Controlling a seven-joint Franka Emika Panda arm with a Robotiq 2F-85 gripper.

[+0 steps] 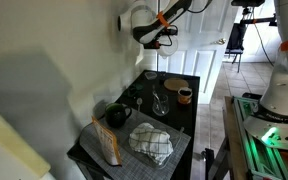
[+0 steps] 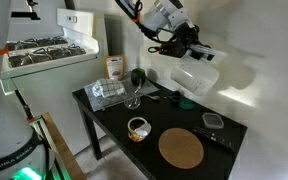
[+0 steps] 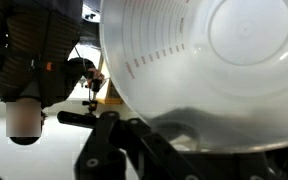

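High over the far end of the black table, a whitish, see-through container hangs tilted in the air. My gripper is shut on it at its upper edge in exterior view 2. In the wrist view the pale round wall of the container fills the upper right and hides most of the scene. Dark gripper parts show along the bottom there, and the grip itself is hard to make out. From exterior view 1, the container appears as a faint pale shape below the gripper.
On the black table lie a round brown mat and a jar. A rack with a checked cloth, a dark green mug and a clear glass stand nearer exterior view 1. A wall is close behind.
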